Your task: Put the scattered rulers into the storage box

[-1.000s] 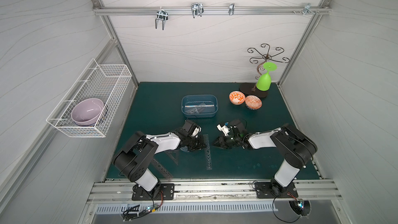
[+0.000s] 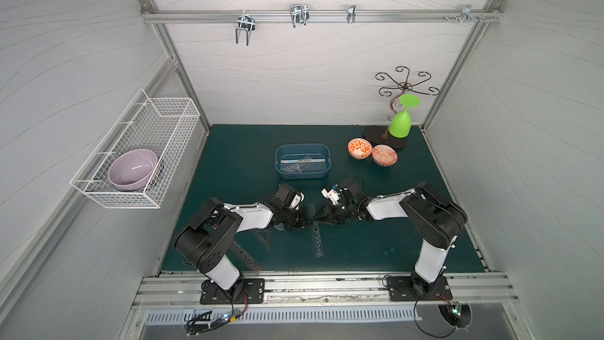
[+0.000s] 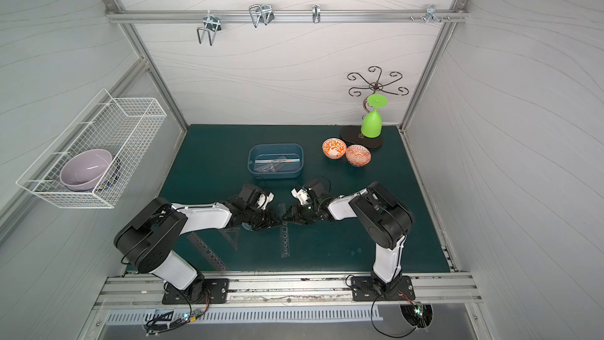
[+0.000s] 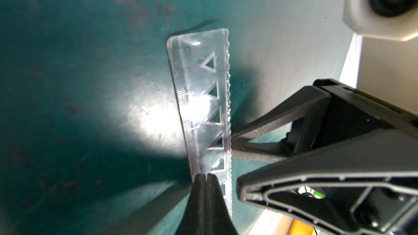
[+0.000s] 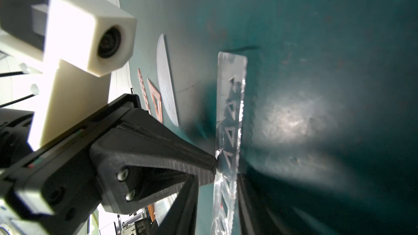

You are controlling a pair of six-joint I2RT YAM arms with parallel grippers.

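Observation:
A clear ruler (image 2: 317,239) with triangle cut-outs stands lengthwise between my two grippers. The left gripper is shut with its tips against the ruler (image 4: 202,100); whether a thin edge is pinched between them is hidden. From the other side, my right gripper is partly open, with the ruler (image 5: 230,100) showing in the gap between its fingers. The blue storage box (image 2: 302,175), behind the grippers, holds some clear rulers. Another ruler (image 2: 244,255) and a clear set square (image 2: 261,236) lie at the front left, beside the left arm.
Two orange-patterned bowls (image 2: 360,148) and a green goblet (image 2: 400,124) on a dark stand sit at the back right. On the left wall hangs a wire basket (image 2: 154,196) with a purple bowl (image 2: 133,170). The table's front right is clear.
My right gripper has moved left, up to the ruler. The left arm has stayed almost still, and the ruler has barely moved.

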